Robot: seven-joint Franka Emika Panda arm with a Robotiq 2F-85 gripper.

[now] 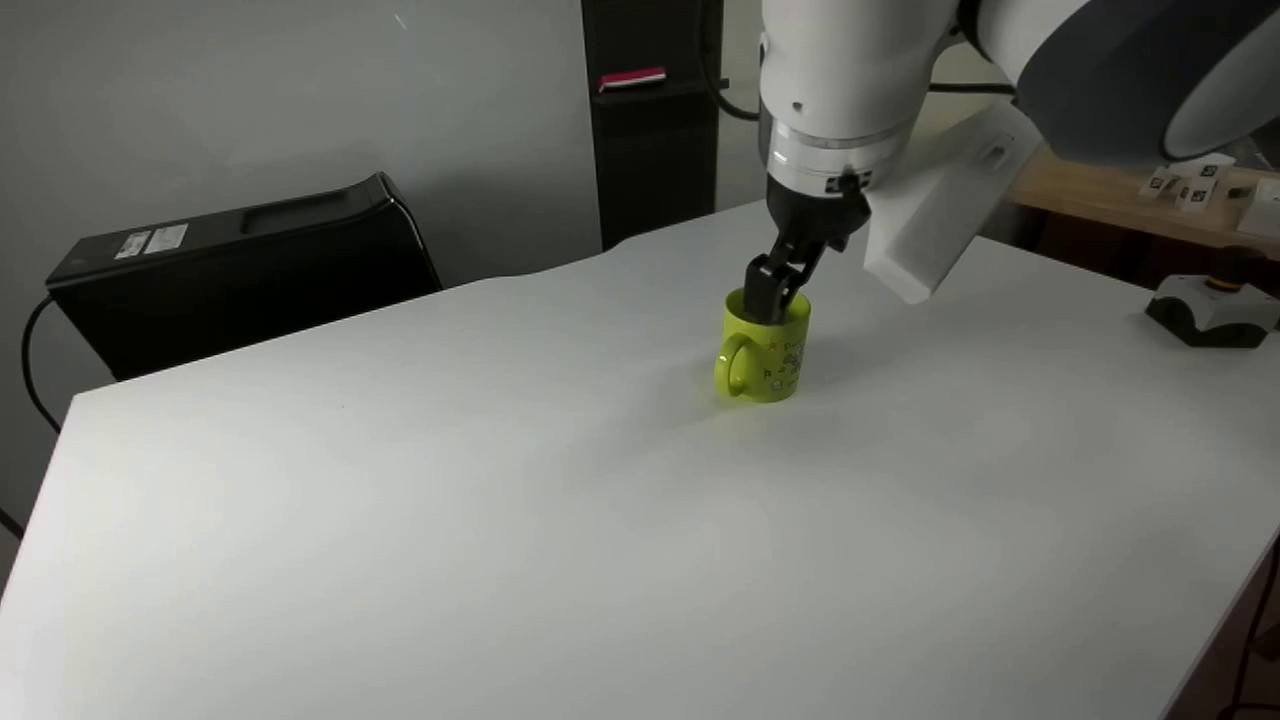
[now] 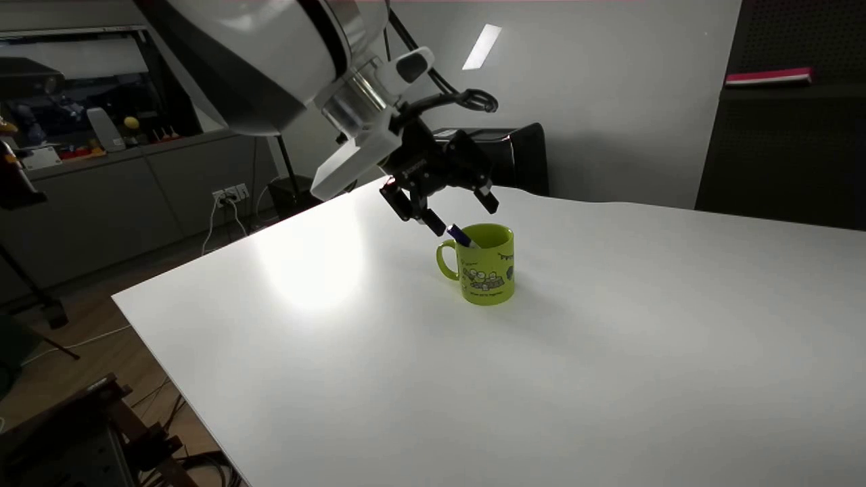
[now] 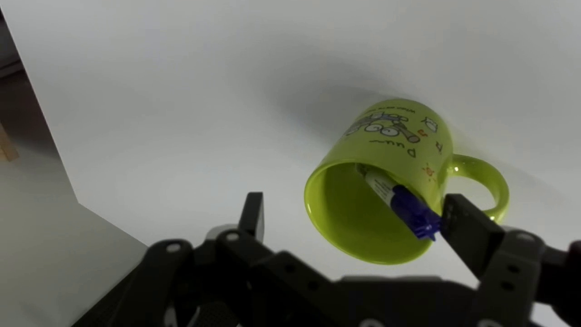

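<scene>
A yellow-green mug (image 2: pixel 485 280) with cartoon prints stands upright on the white table. Inside it leans a marker (image 3: pixel 408 208) with a dark blue cap; its capped end rises past the rim on the handle side. My gripper (image 2: pixel 463 218) is above the mug, fingers wide apart and holding nothing. In the wrist view one finger (image 3: pixel 469 231) is close by the marker's cap, and whether they touch I cannot tell. The opposite finger (image 3: pixel 253 215) is well clear of the mug. From exterior view 1 the marker cannot be made out, and the gripper covers part of the mug's opening.
Bare white table (image 1: pixel 420 516) surrounds the mug on all sides. A black box-shaped device (image 1: pixel 240 264) stands behind the table's far edge. At the right edge of exterior view 1 sits a small white and black device (image 1: pixel 1214 314).
</scene>
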